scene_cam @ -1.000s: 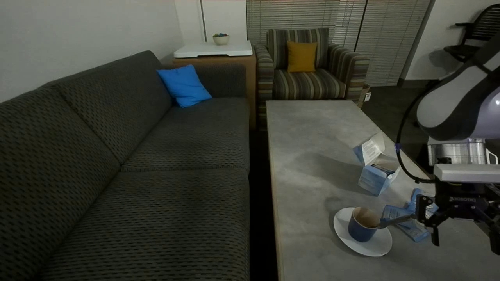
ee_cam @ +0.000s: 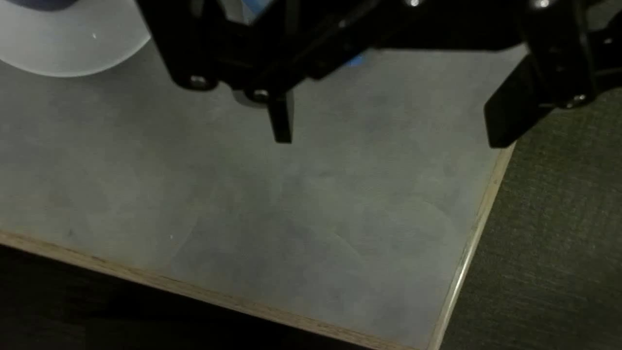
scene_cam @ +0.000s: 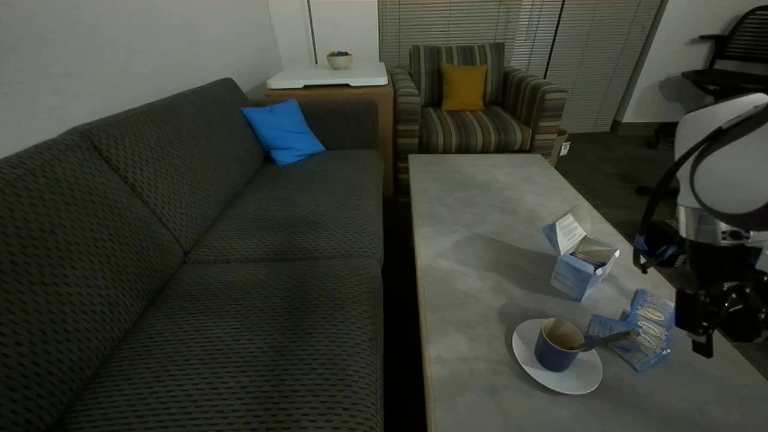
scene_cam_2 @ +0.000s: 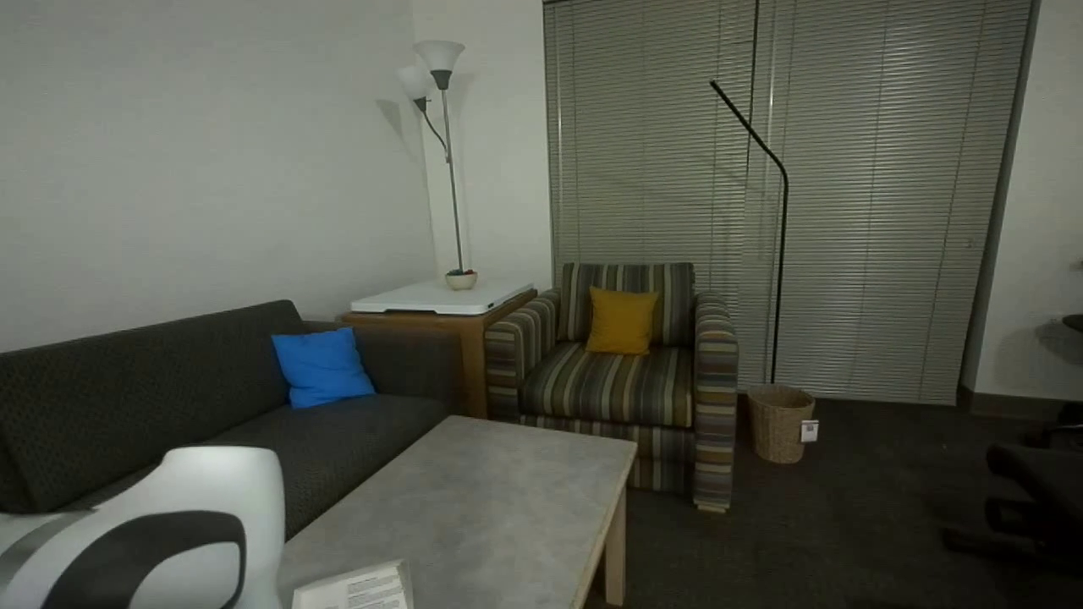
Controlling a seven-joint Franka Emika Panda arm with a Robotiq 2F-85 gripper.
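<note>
In the wrist view my gripper stands open, its two black fingers wide apart and only bare tabletop beneath them. Exterior view 1 shows it at the right, over the table's right side. A blue cup [scene_cam: 555,354] with a tan inside sits upright on a white saucer [scene_cam: 529,365]. From the cup a dark handle [scene_cam: 609,339] sticks out to the right. Several blue packets [scene_cam: 652,333] lie in a loose pile beside the saucer. Behind them stands an opened blue and white box [scene_cam: 573,276], its lid up.
The grey table [scene_cam: 475,209] is clear at its far end and along its left side. A dark sofa [scene_cam: 288,302] runs along the left, and a striped armchair [scene_cam: 468,129] stands past the far end. In the wrist view, the table's corner and edges lie close to the gripper.
The arm has shifted and turned at the right of exterior view 1, the gripper moving rightward and uncovering more of the packets. Cup, saucer and box remain in place.
</note>
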